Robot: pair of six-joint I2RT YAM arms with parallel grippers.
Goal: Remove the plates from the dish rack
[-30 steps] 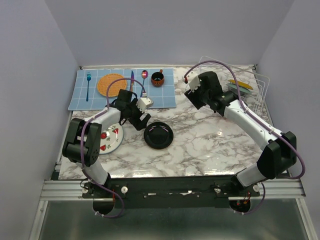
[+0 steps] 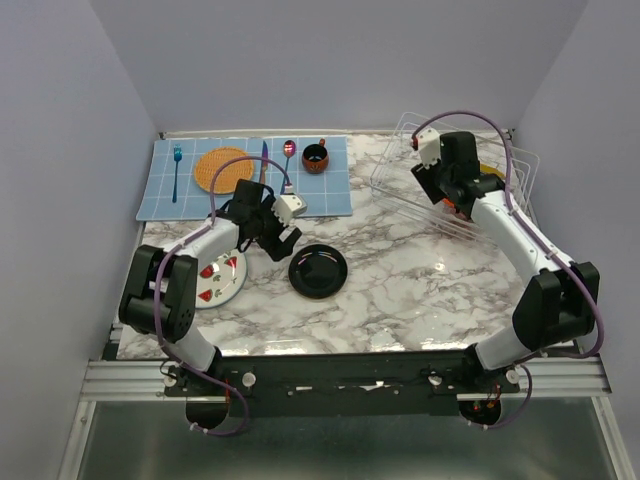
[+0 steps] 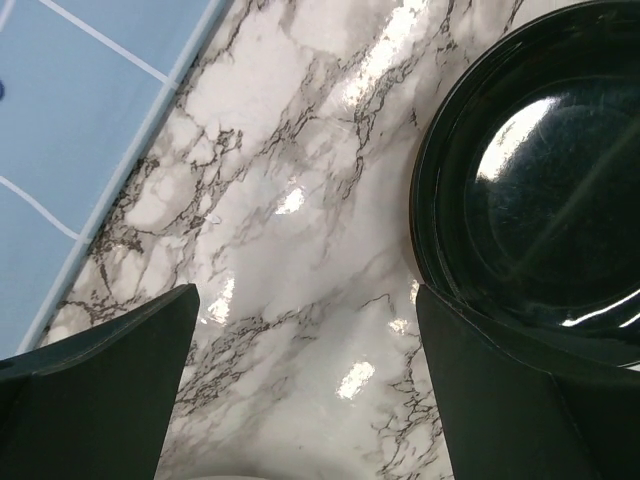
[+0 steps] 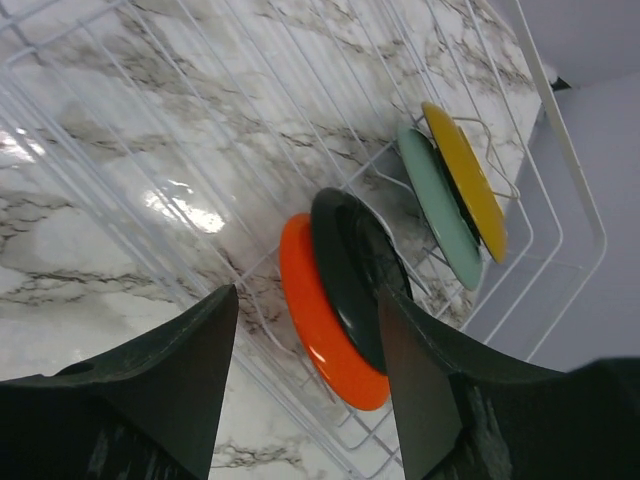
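Note:
The white wire dish rack [image 2: 400, 200] stands at the back right. In the right wrist view it holds an orange plate [image 4: 310, 320] with a black plate [image 4: 340, 270] against it, and a mint plate [image 4: 435, 210] beside a yellow plate [image 4: 470, 180]. My right gripper is open over the rack, above the orange and black plates. My left gripper is open over bare counter, left of a black plate [image 2: 318, 271] lying on the counter. A white plate with red pattern [image 2: 218, 288] lies partly under the left arm.
At the back left, a blue mat [image 2: 160, 200] holds an orange woven round [image 2: 215, 165], cutlery and a brown mug [image 2: 315, 157]. The counter's front right is clear.
My right gripper has moved rightward over the rack. The left arm shows almost no movement.

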